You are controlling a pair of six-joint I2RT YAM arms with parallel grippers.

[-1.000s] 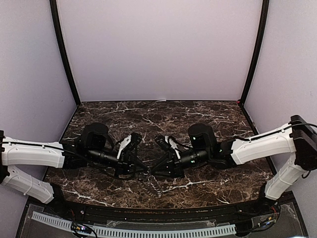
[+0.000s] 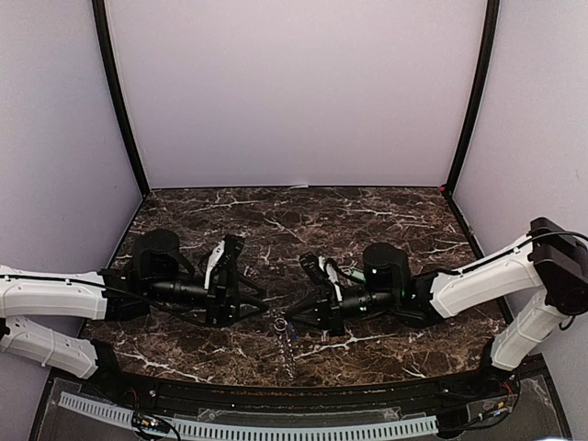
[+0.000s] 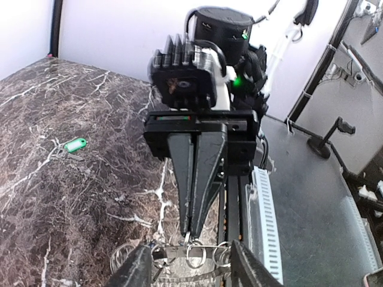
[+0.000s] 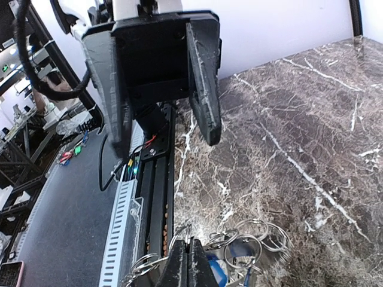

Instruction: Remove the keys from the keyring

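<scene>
My right gripper point(image 2: 288, 315) is shut, with the thin metal keyring point(image 2: 280, 326) point(image 3: 195, 256) hanging at its fingertips. Several loops and a chain-like length trail from it, and a blue piece point(image 4: 216, 272) shows among the loops in the right wrist view. To its left, my left gripper point(image 2: 265, 303) stands open, apart from the right one in the top view. In the left wrist view the loops appear between its fingers, but nothing is gripped. Individual keys on the ring cannot be made out clearly.
A green tag point(image 3: 75, 144) with a small metal piece lies on the dark marble table point(image 3: 72, 203), away from both grippers. The table's front edge with its perforated white rail point(image 2: 294, 428) runs close to the hanging keyring. Much of the rear tabletop is clear.
The two grippers were together at the keyring; my left gripper has opened and drawn back left. The right one has shifted slightly right with the keyring, which now hangs more freely.
</scene>
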